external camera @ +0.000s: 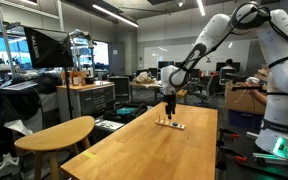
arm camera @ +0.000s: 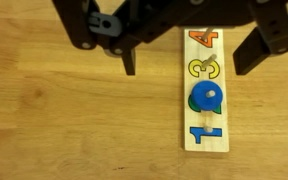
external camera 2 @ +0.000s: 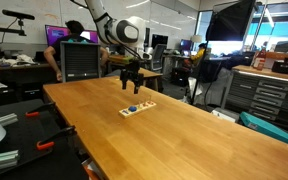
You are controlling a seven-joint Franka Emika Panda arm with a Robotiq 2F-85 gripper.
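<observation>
A narrow pale wooden number board (arm camera: 192,143) lies flat on the table, with coloured numerals and upright pegs along it. One blue disc (arm camera: 205,95) with a hole sits round the peg at the 2; the pegs by the 1 (arm camera: 209,127), the 3 (arm camera: 210,61) and the 4 (arm camera: 207,36) carry no disc. My gripper is open above the board, its fingers wide apart and nothing between them. Exterior view 2 shows the board (external camera 2: 139,108) and blue disc (external camera 2: 133,108) below the gripper, with a gap between.
The large wooden table (external camera 2: 204,140) is clear around the board. A round side table (external camera: 54,133) stands apart at the left in exterior view 1. Beyond the table are cabinets (external camera 2: 279,105) and shop clutter.
</observation>
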